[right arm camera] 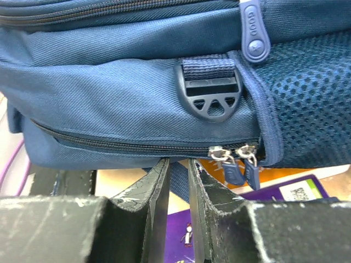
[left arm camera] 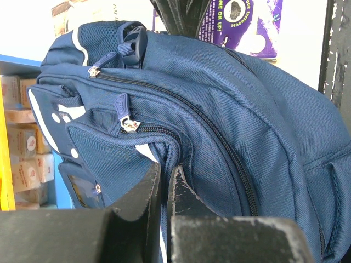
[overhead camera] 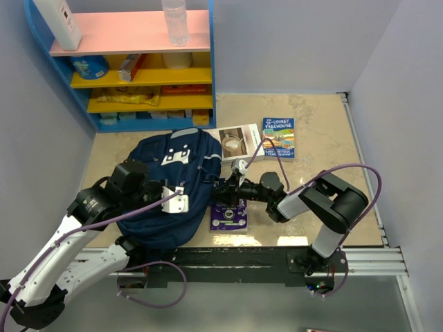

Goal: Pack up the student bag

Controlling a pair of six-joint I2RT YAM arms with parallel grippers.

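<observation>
The navy blue backpack (overhead camera: 163,225) lies on the left of the table, its zippers and a black buckle (right arm camera: 211,90) showing in the wrist views. Pinched in my left gripper, which is shut, is a fold of the bag's fabric beside a zipper pull (left arm camera: 125,114). At the bag's right side, my right gripper stands slightly open. Nothing is held between its fingers; a strap and a purple book show through the narrow gap. Two metal zipper pulls (right arm camera: 236,169) hang just right of its fingertips, apart from them.
Beneath the right gripper lies the purple book (overhead camera: 228,220), close against the bag. A white book with a bowl picture (overhead camera: 241,142) and a blue book (overhead camera: 278,138) lie behind. The shelf (overhead camera: 145,76) stands at the back left. Table at right is clear.
</observation>
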